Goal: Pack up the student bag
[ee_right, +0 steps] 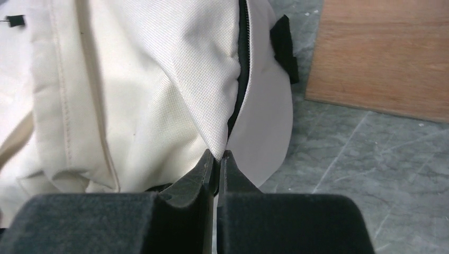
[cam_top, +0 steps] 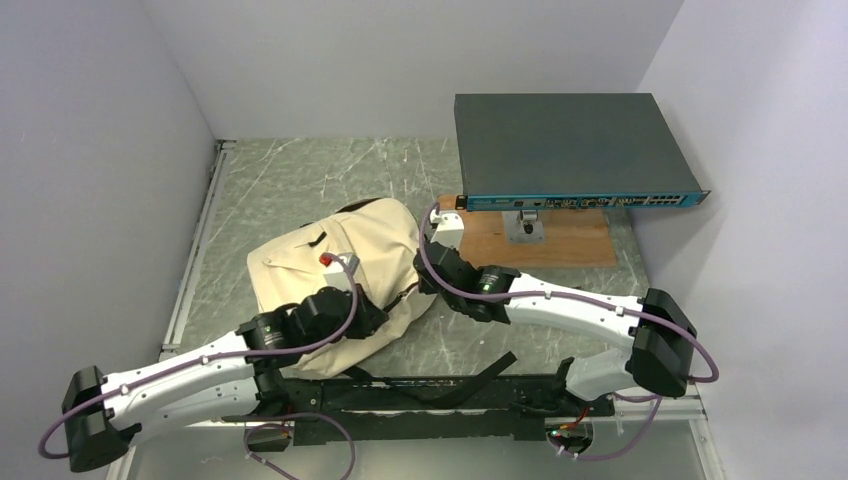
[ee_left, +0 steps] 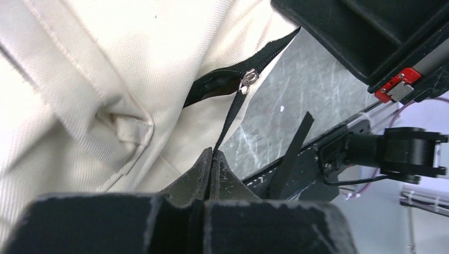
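Note:
The cream student bag (cam_top: 300, 262) lies on the marbled table, its zipped edge towards the right. In the left wrist view, a black zipper (ee_left: 265, 55) parts into a dark gap left of its metal slider (ee_left: 248, 79). From that slider a thin black pull cord (ee_left: 231, 117) runs taut to my left gripper, which is shut on the cord's end. My right gripper is shut at the bag's right edge. A cream fold (ee_right: 213, 124) touches its fingertips; nothing clearly shows between them.
A wooden board (cam_top: 580, 250) with a metal plate lies at the back right, beneath a dark overhanging network box (cam_top: 570, 145). A black strap (cam_top: 485, 380) crosses the front edge. Bare table (cam_top: 500, 345) shows right of the bag.

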